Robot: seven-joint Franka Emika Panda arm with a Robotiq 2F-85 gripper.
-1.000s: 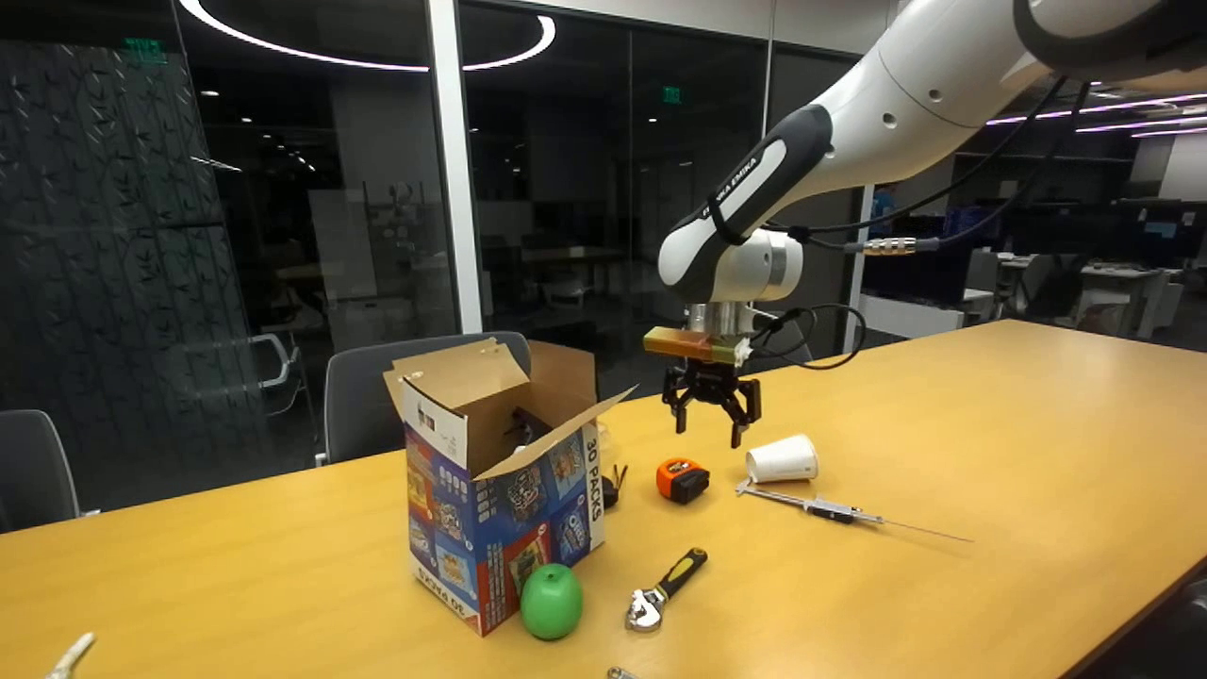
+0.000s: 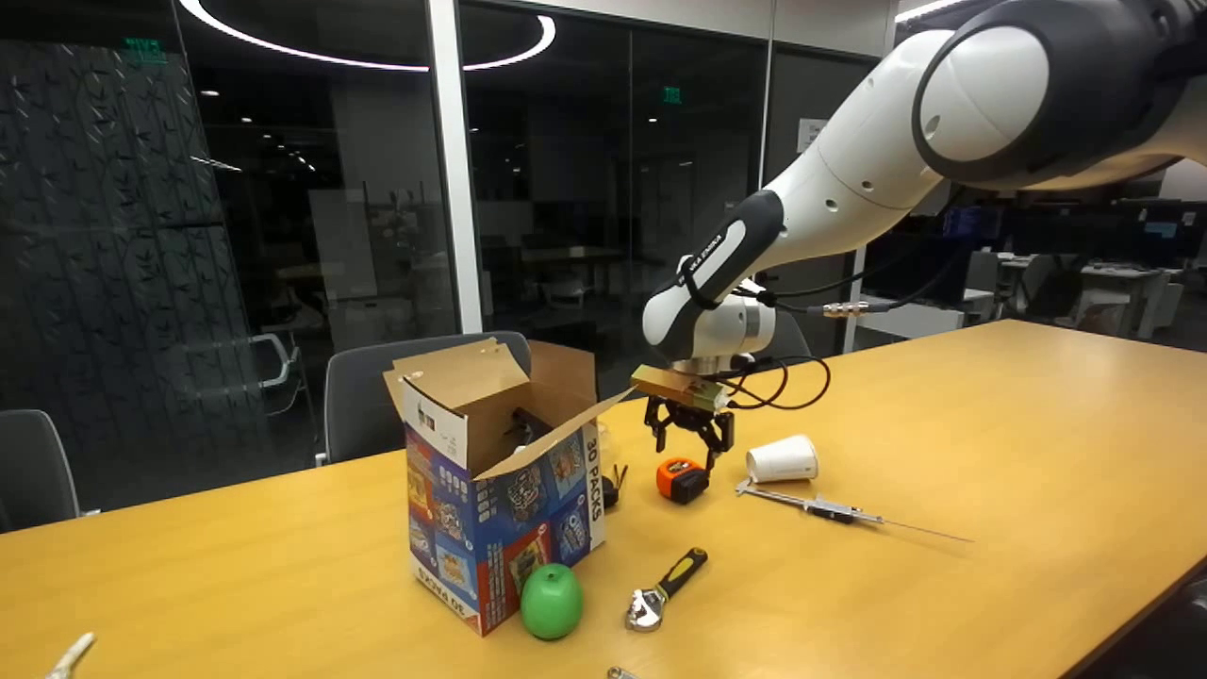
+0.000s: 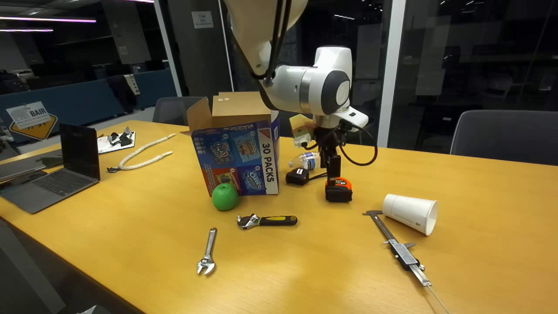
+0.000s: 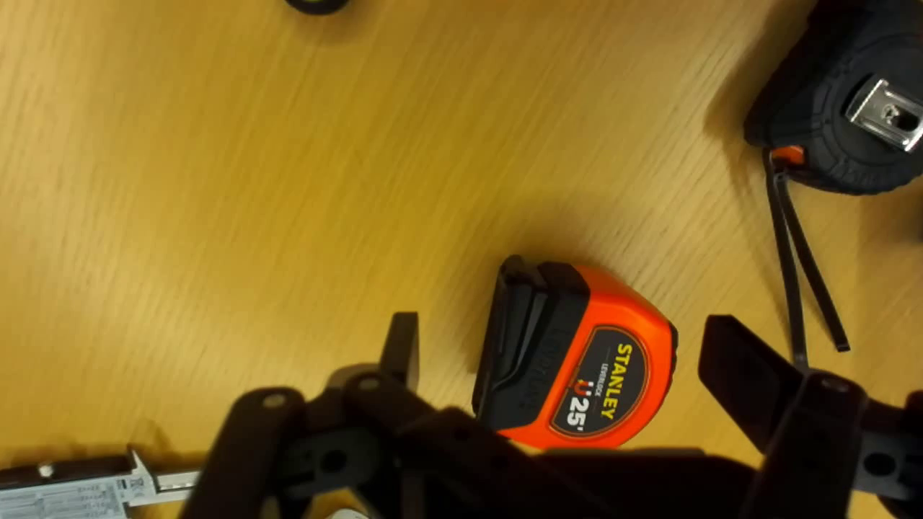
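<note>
An orange and black tape measure (image 4: 581,359) rests on the table, its Stanley label facing up in the wrist view. My gripper is open above it, one finger on each side with clear gaps between. In exterior view 1 the gripper (image 2: 686,448) hangs just over the tape measure (image 2: 682,481), one fingertip overlapping its right edge. From exterior view 2, the fingers (image 3: 333,167) partly cover the tape measure (image 3: 338,190). Whether they touch it cannot be told there.
An open snack box (image 2: 509,487) stands to the left, with a green apple-like object (image 2: 552,602) at its corner. A black tape measure (image 4: 852,104), an adjustable wrench (image 3: 267,220), a smaller wrench (image 3: 208,254), a caliper (image 3: 401,251) and a tipped white cup (image 3: 410,213) lie around.
The arm has come down and a little to the left in exterior view 1, bringing the open gripper close over the orange tape measure. The objects on the table have stayed put.
</note>
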